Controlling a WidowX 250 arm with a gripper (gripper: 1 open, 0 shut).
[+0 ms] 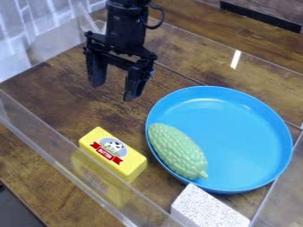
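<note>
My black gripper (119,73) hangs over the wooden table at the upper left, its two fingers spread apart with nothing visible between them. Below it, toward the front, lies a yellow box (112,153) with a cartoon cow and red label. To the right, a pale green bumpy vegetable (175,149) rests on the left part of a blue plate (236,129).
A white speckled block (208,206) sits at the front right. Clear walls (35,151) run along the left and front. The wooden table (59,97) is bare around the gripper and behind the plate.
</note>
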